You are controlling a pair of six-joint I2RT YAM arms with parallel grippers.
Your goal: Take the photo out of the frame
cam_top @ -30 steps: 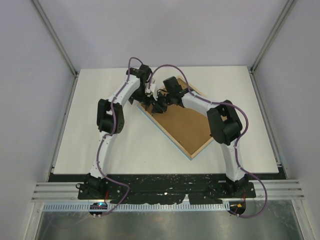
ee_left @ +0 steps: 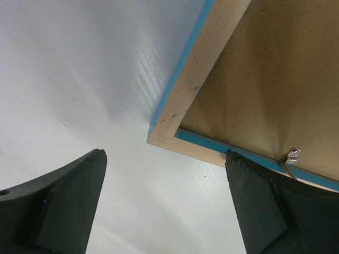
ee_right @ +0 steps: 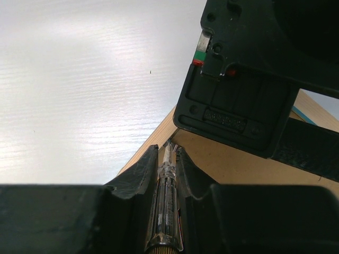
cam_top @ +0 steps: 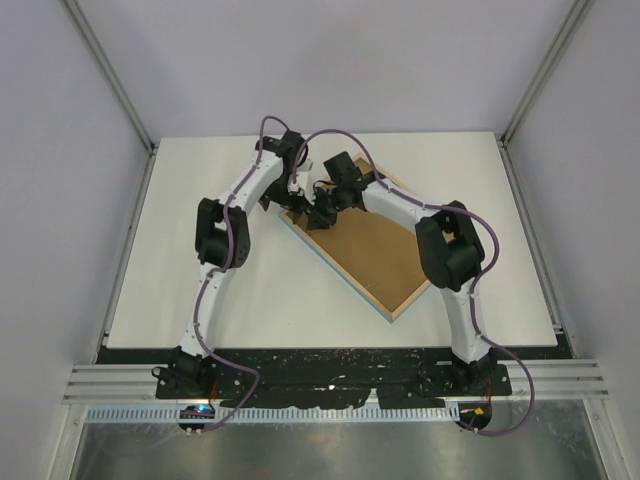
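Observation:
A light wooden frame with blue outer sides [cam_top: 345, 274] lies turned at an angle, its brown backing board [cam_top: 375, 245] facing up. My left gripper is open over one corner of it; one finger [ee_left: 259, 206] covers part of the wooden edge, and nothing is gripped. A small metal clip [ee_left: 292, 155] shows at the board's edge. My right gripper is shut on a slim tool with a clear handle [ee_right: 165, 206]. The tool's tip reaches the line where wood and board meet; whether it is under a clip cannot be told. The photo is hidden.
Both arms come close together over the frame's left corner, and the left gripper's dark body [ee_right: 238, 100] is near the right one. The white table [cam_top: 200, 300] is clear to the left and in front of the frame.
The frame has slid slightly to the right, its near corner shifting a little. My left gripper has moved slightly that way too. The right arm looks nearly still.

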